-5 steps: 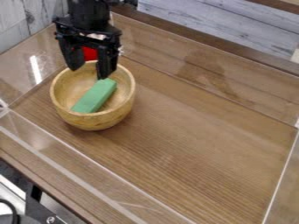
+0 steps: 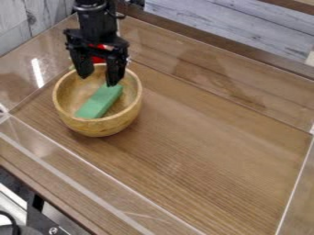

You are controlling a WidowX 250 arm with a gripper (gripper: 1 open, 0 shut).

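My black gripper (image 2: 95, 55) hangs over the back part of a round, tan wooden bowl (image 2: 123, 117), with its fingers apart. A green oblong object (image 2: 97, 104) lies slanted inside the bowl, in front of the gripper. A red object (image 2: 98, 61) shows behind the gripper, partly hidden by it; I cannot tell what it is.
The wide wooden tabletop (image 2: 215, 138) is clear to the right and in front of the bowl. At the upper left is the table's edge, with a pale area beyond it.
My gripper has come down slightly in the view and looks smaller. The bowl and green object are about where they were.
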